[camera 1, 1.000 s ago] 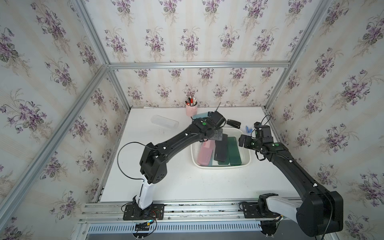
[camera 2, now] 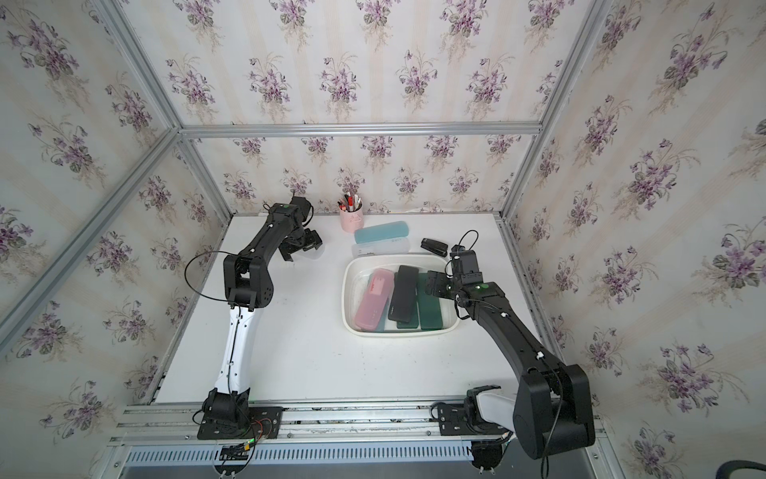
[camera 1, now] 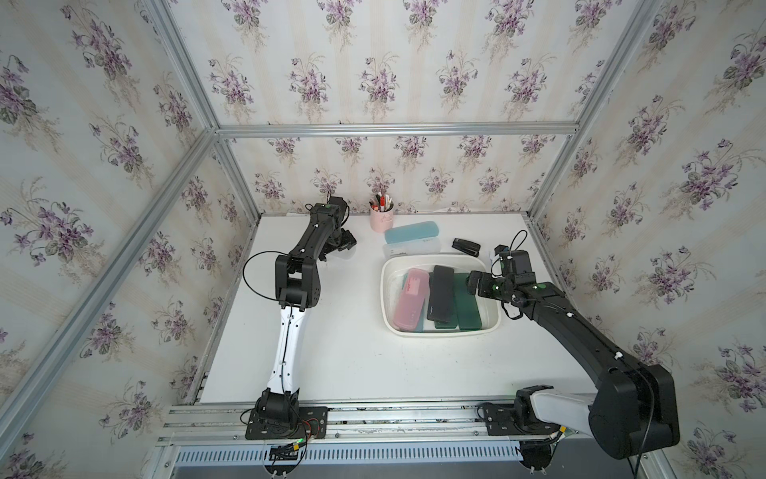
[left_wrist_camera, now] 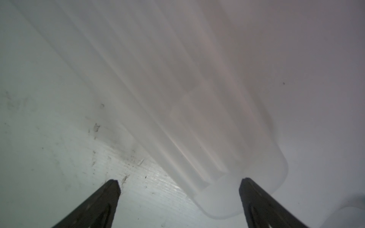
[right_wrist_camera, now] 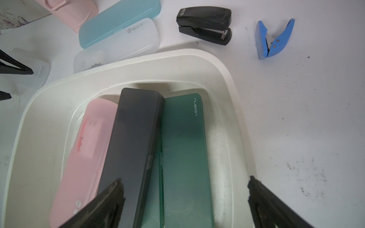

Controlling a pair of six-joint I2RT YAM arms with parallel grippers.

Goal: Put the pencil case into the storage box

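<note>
A clear, frosted pencil case (left_wrist_camera: 205,125) lies aslant on the table, its rounded end passing between the fingers of my open left gripper; whether they touch it I cannot tell. In the top left view that arm hides most of the case, leaving just its right end (camera 1: 344,252) showing beside my left gripper (camera 1: 337,246). The white storage box (right_wrist_camera: 228,76) holds pink (right_wrist_camera: 85,152), dark grey (right_wrist_camera: 129,148) and green (right_wrist_camera: 186,152) cases, with a blue one partly covered beneath. Over the box's right side, my right gripper is open and empty.
Behind the box lie a blue case (camera 1: 411,232) and another clear case (right_wrist_camera: 119,43). A pink pen cup (camera 1: 381,219) stands at the back. A black stapler (right_wrist_camera: 205,22) and a blue tool (right_wrist_camera: 273,39) lie back right. The front table is clear.
My left arm has swung left and down from above the storage box to the frosted case. The right gripper has shifted slightly left.
</note>
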